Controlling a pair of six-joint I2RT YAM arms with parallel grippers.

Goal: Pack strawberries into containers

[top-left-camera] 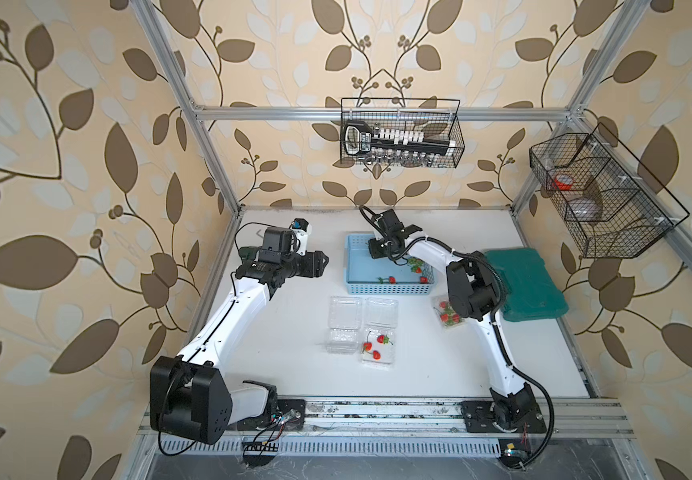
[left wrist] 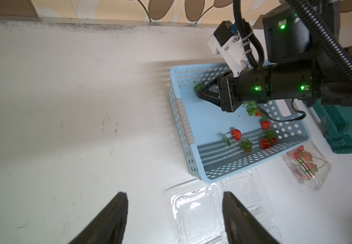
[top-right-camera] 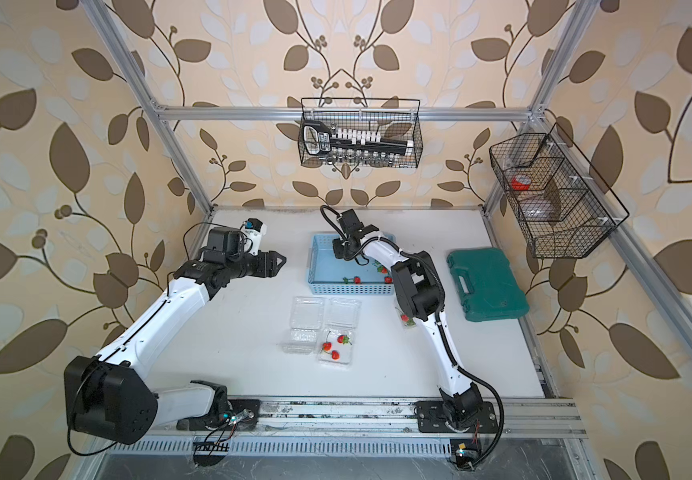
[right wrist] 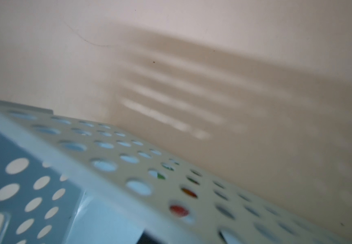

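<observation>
My right gripper is down in the blue basket [left wrist: 177, 118] at its rear left, beside green leaves [left wrist: 198, 86]; its fingers' state is hard to make out. Several strawberries [left wrist: 236, 134] lie elsewhere in the basket. In front, an open clear container [top-left-camera: 378, 352] holds three strawberries; an empty one [top-left-camera: 344, 336] stands beside it. A filled container [left wrist: 306, 164] sits right of the basket. My left gripper hangs over the table left of the basket, fingers apart at the bottom of its wrist view; I cannot see anything held between them.
A green case [top-right-camera: 486, 284] lies at the right of the table. Wire baskets [top-left-camera: 400, 132] hang on the back and right walls. The table's left part is clear below my left arm.
</observation>
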